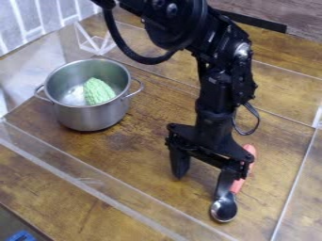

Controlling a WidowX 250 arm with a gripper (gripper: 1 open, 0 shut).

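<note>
My black gripper [205, 170] is low over the wooden table at the centre right, directly above a spoon with a red handle [247, 161] and a metal bowl [224, 209] that points to the front. The gripper covers much of the spoon. Its fingers appear apart, but I cannot tell whether anything is between them.
A steel pot [88, 111] with a pale green, cabbage-like item [97, 91] and something white inside stands at the left. Bare wooden table [101, 174] lies at the front left. A small blue object [18, 235] is at the bottom left corner.
</note>
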